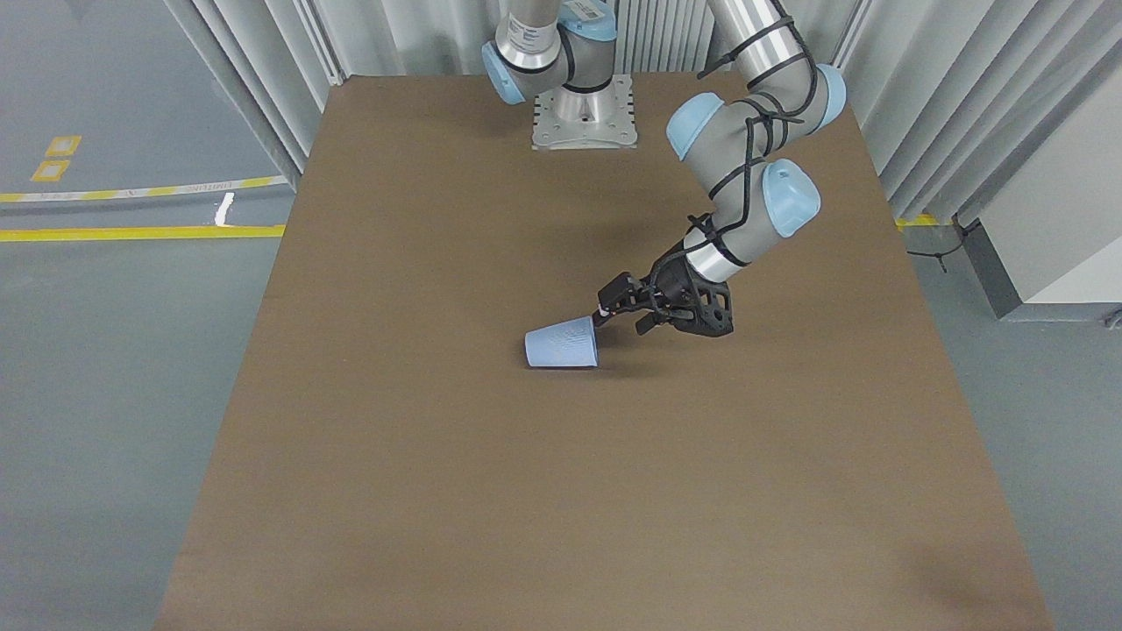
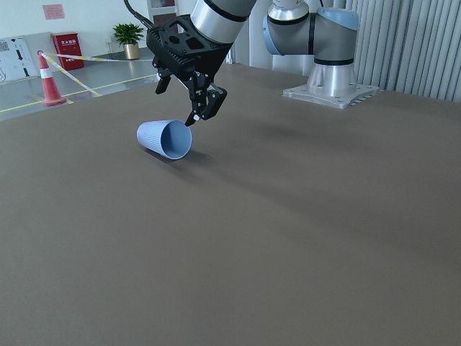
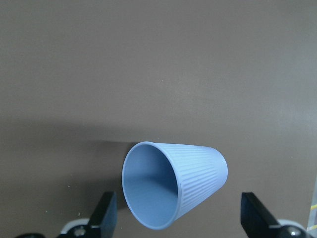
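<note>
A light blue ribbed cup (image 1: 559, 343) lies on its side on the brown table (image 1: 568, 473). Its open mouth faces my gripper (image 1: 618, 322), which hovers just beside and above it, tilted toward it. In the wrist view the cup (image 3: 195, 176) sits between and beyond my two widely spaced fingertips, so the gripper is open and holds nothing. The left view shows the cup (image 2: 151, 136) just below the gripper's fingers.
The robot's base plate (image 1: 584, 131) stands at the back of the table, in front of white curtains. The rest of the tabletop is bare, with floor beyond both side edges.
</note>
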